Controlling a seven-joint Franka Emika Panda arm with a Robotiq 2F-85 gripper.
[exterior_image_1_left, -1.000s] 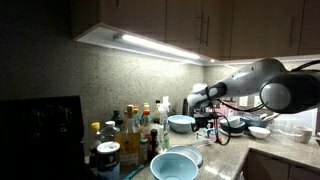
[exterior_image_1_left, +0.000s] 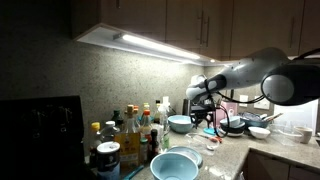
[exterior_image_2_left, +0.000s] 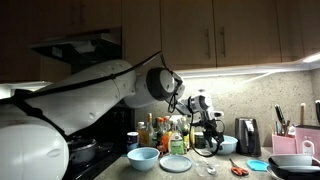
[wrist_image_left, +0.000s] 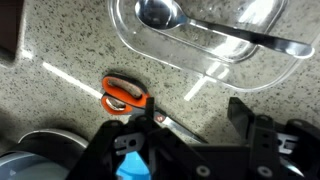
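Note:
My gripper points down over the counter, its two dark fingers apart and nothing between them. Below it in the wrist view lie orange-handled scissors (wrist_image_left: 112, 88), their blades running partly beneath the left finger. A clear container (wrist_image_left: 190, 55) fills the top of that view, with a metal spoon (wrist_image_left: 230, 32) lying in it. In exterior view 2 the gripper (exterior_image_2_left: 213, 142) hangs above the counter near the light blue bowl (exterior_image_2_left: 228, 145). The small red-orange scissors (exterior_image_2_left: 239, 171) show there on the counter.
A bright blue item (wrist_image_left: 133, 166) and a dark pan (wrist_image_left: 45, 150) sit at the wrist view's lower left. Several bottles (exterior_image_1_left: 130, 130) crowd the wall side in exterior view 1. Another light blue bowl (exterior_image_1_left: 175, 165) stands nearer the front. Some bare counter (exterior_image_1_left: 228, 155) shows.
My arm has risen slightly, lifting the gripper away from the counter. More of the counter and the things under it now show. The bowls and bottles have stayed put.

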